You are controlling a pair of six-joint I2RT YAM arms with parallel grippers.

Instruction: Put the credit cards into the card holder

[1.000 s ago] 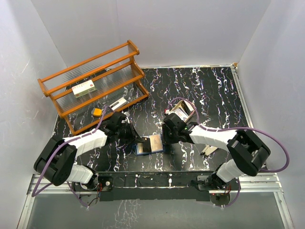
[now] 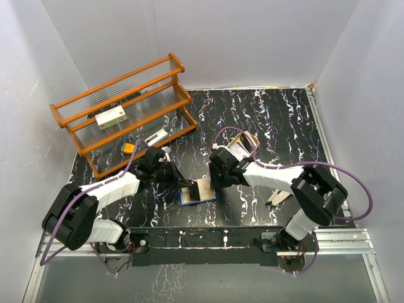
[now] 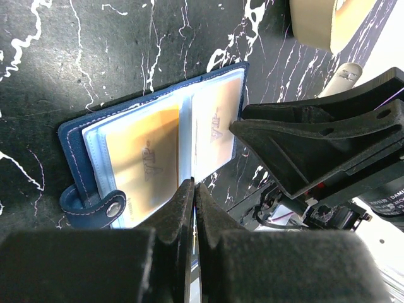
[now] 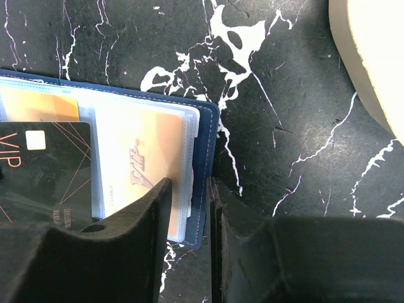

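An open blue card holder (image 2: 207, 192) lies on the black marble table, its clear sleeves holding tan cards, visible also in the left wrist view (image 3: 147, 145). My left gripper is shut at the holder; a white card edge seen end-on runs up from its fingertips, and in the right wrist view a black card (image 4: 44, 170) stands over the holder's left part. My right gripper is part open over the holder's right edge, one finger on the tan sleeve side, the other just outside the blue border.
A beige tray (image 2: 243, 145) with cards stands behind my right gripper. A wooden rack (image 2: 126, 126) fills the back left. Pale objects (image 2: 278, 197) lie at the right. The back right of the table is clear.
My right gripper has shifted slightly leftward onto the holder's right edge. The left arm has moved only slightly, the black card remaining over the holder.
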